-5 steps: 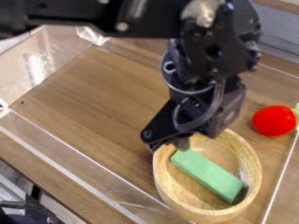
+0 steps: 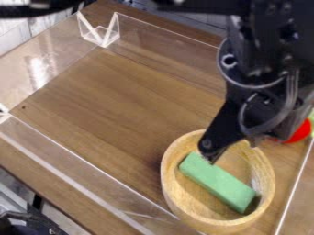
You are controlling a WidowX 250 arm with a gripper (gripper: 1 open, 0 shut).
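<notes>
A green block (image 2: 218,182) lies tilted inside a round wooden bowl (image 2: 185,202) at the lower right. My dark gripper (image 2: 251,138) hangs over the back right part of the bowl, reaching in from the top right. Whether its fingers hold anything cannot be made out.
A red round object (image 2: 300,129) is partly hidden behind the gripper at the right. The wooden table (image 2: 105,115) is clear to the left, with clear plastic edging along its sides and a white bracket (image 2: 101,35) at the back left.
My gripper has moved right and toward the camera, now covering much of the red object. The bowl and green block stay in place.
</notes>
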